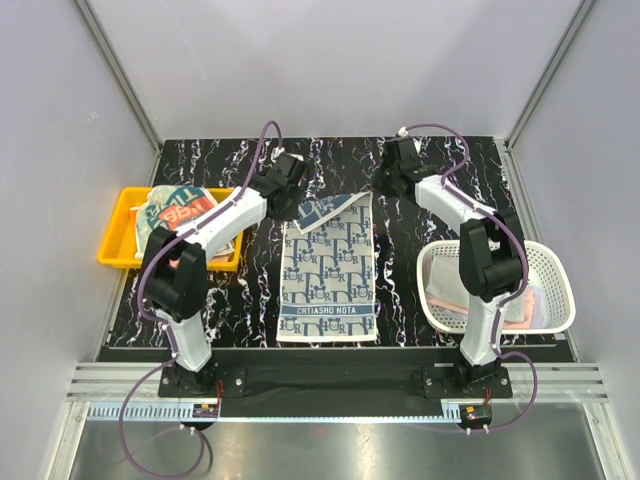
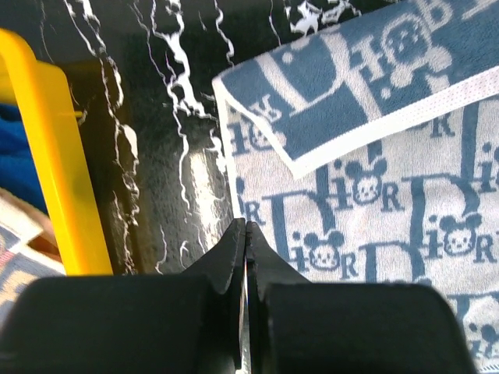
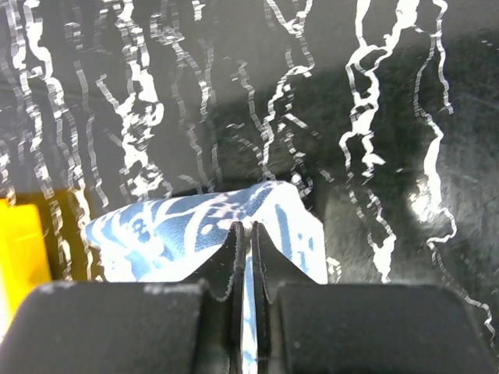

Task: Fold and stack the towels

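A blue and beige patterned towel (image 1: 328,265) lies lengthwise on the table, its far end turned over so a darker blue flap (image 2: 327,86) shows. My right gripper (image 1: 376,188) is shut on the far right corner of this towel, and cloth (image 3: 195,222) bunches up at its fingertips. At the towel's left edge, near the far end, stands my left gripper (image 1: 291,214). In the left wrist view its fingertips (image 2: 236,238) are close together right over that edge; whether cloth is between them cannot be made out.
A yellow bin (image 1: 117,228) with towels (image 1: 165,222) stands at the left. At the right is a white perforated basket (image 1: 550,285) holding folded cloths (image 1: 447,283). Bare black table shows on both sides of the towel.
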